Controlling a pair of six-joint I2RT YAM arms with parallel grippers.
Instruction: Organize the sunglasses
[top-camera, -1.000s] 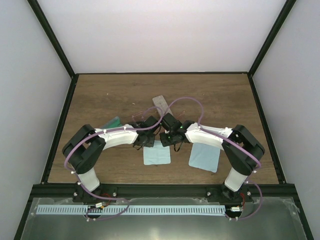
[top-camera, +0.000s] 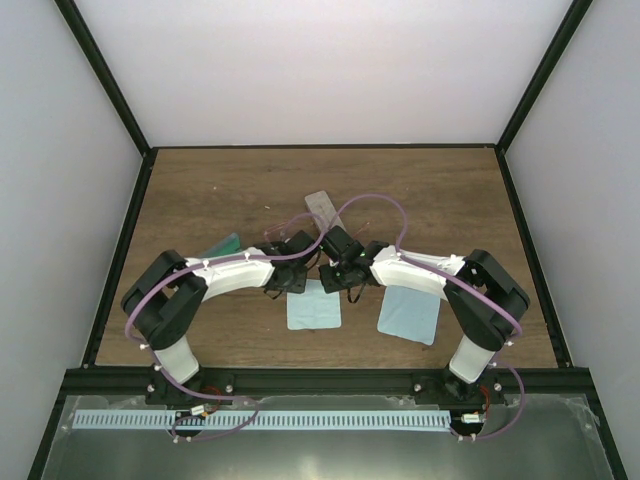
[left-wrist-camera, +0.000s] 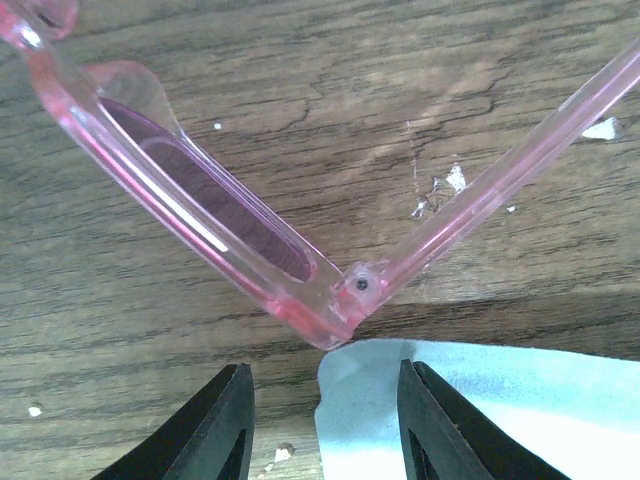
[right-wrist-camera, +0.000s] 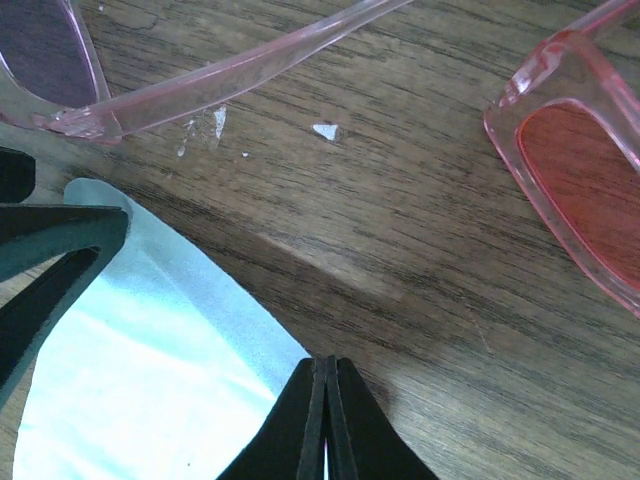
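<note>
Pink sunglasses with a purple lens (left-wrist-camera: 200, 190) lie unfolded on the wood, just beyond the corner of a light blue cloth (left-wrist-camera: 480, 400). A second pink pair with a red lens (right-wrist-camera: 570, 170) shows at the right of the right wrist view. My left gripper is part open over the cloth's corner, nothing between its fingers. My right gripper is shut at the cloth's edge, with nothing visible in it. In the top view both grippers crowd together at the middle, partly hiding the glasses.
A grey bar (top-camera: 322, 205) lies behind the grippers. A teal item (top-camera: 222, 245) is at the left, another blue cloth (top-camera: 408, 314) at the right. The back of the table (top-camera: 420, 180) is otherwise clear.
The left arm has shifted very slightly in the top view. The right arm looks the same.
</note>
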